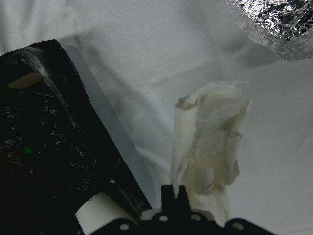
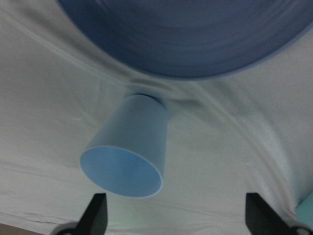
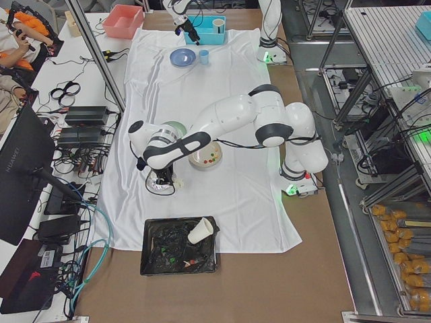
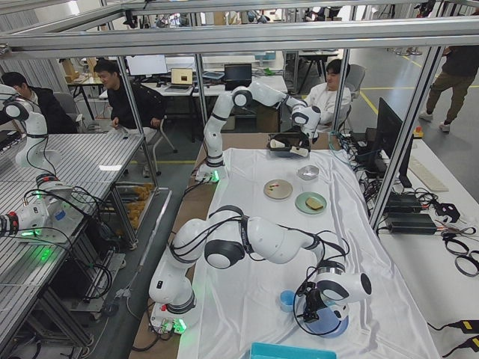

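My left gripper is shut on a crumpled cream paper or napkin (image 1: 210,142), beside the foil bowl (image 1: 274,24) and above the cloth near the black lined tray (image 1: 44,142), which holds a white cup (image 1: 98,213). My right gripper is open above a light blue cup (image 2: 120,169) standing upright beside a blue plate (image 2: 181,44); nothing is between its fingers.
A beige plate with small bits (image 4: 278,189) and a green plate (image 4: 310,202) sit mid-table. A blue bin (image 4: 292,351) stands at the far end from the tray, a pink bin (image 3: 123,20) on the side desk.
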